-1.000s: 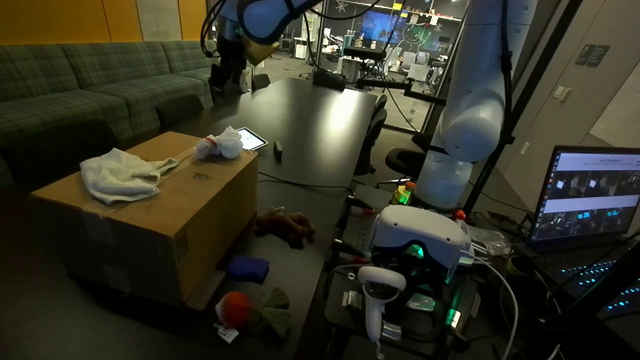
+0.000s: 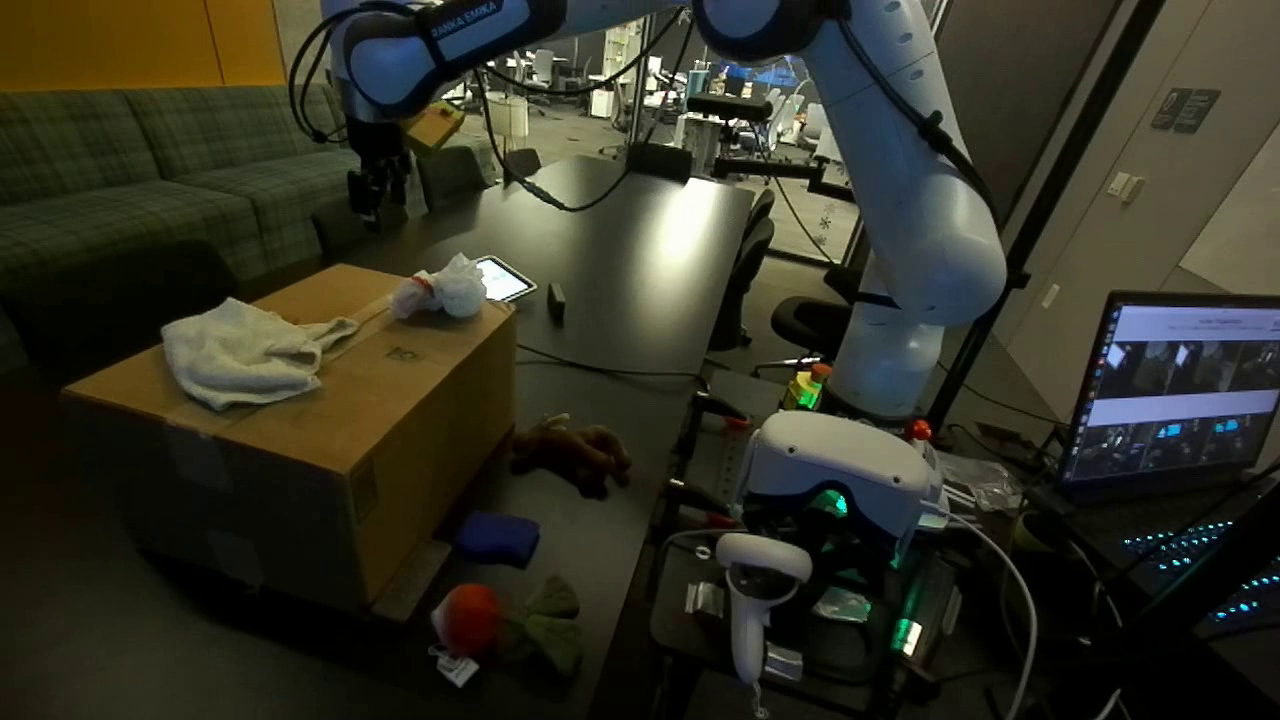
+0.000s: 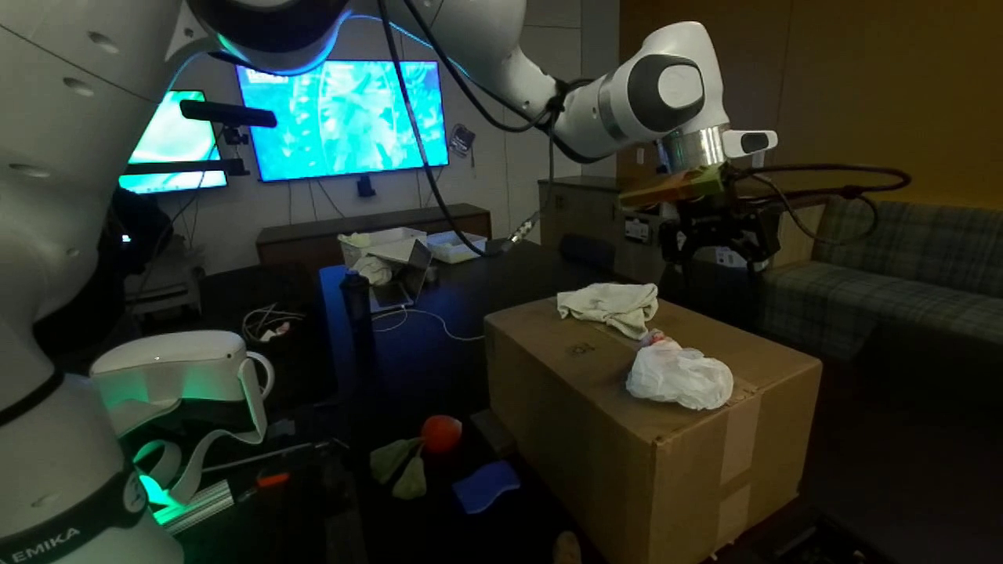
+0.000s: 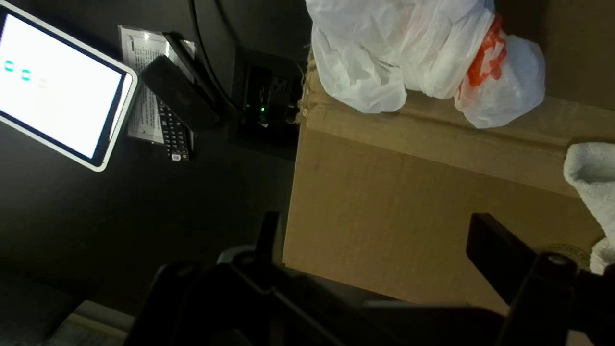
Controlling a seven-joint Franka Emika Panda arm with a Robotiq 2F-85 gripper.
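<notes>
High above the far end of a cardboard box (image 2: 396, 408), my gripper stands open, its two dark fingers wide apart with only the box top and table edge beneath them. On that box lies a white plastic bag (image 3: 678, 372) with a red tie, close to one edge. A crumpled white cloth (image 2: 246, 352) rests farther along the same top. In the wrist view the bag (image 4: 403, 52) is at the upper right, clear of the fingers, and part of the cloth (image 4: 596, 184) shows at the right edge.
Beside the box lie a brown plush toy (image 2: 573, 455), a blue item (image 2: 495, 538) and a red-and-green plush (image 2: 468, 619). A tablet (image 4: 57, 86) and a remote (image 4: 173, 129) are on the table past the box. The long table (image 2: 576, 240) is mostly bare beyond.
The arm has swung left in exterior view 1, bringing the gripper lower and nearer the box. The bag, cloth and box have stayed in place.
</notes>
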